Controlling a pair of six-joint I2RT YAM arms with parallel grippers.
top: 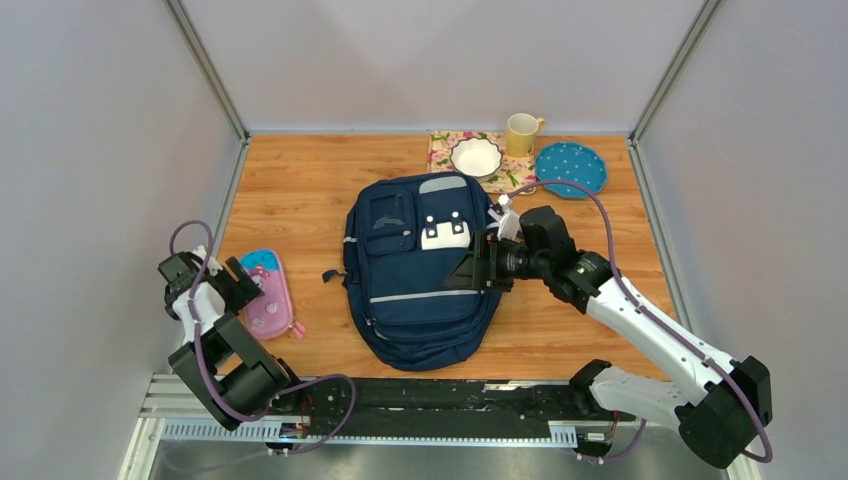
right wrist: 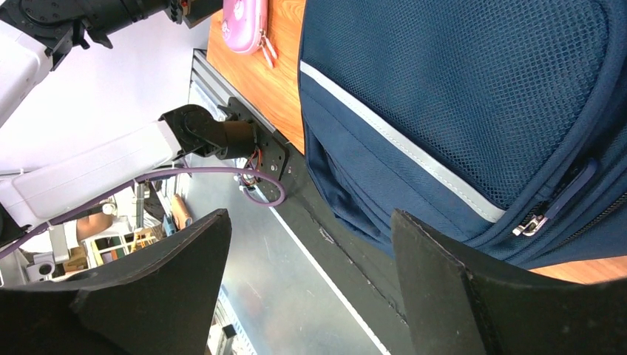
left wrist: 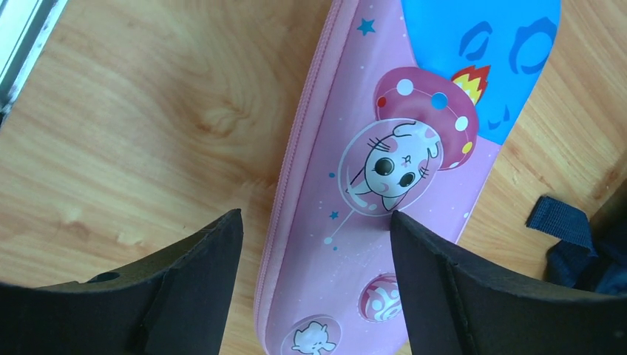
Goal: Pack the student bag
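A navy student bag (top: 420, 325) lies flat in the middle of the table, its front pockets facing up. The pink pencil case (top: 270, 312) with a blue end lies to its left. My left gripper (top: 246, 285) is open at the case's left side; in the left wrist view the pencil case (left wrist: 325, 222) shows beyond the parted fingers (left wrist: 222, 251), with nothing held. Over the bag's right edge, my right gripper (top: 470, 275) stands open and empty. The right wrist view looks onto the bag's lower part (right wrist: 458, 96) and a zipper pull (right wrist: 532, 224).
At the back right are a floral mat (top: 443, 150), a white bowl (top: 476, 156), a yellow mug (top: 520, 135) and a blue dotted plate (top: 571, 165). Bare wood lies at the back left and between case and bag. A strap (top: 331, 275) sticks out from the bag's left side.
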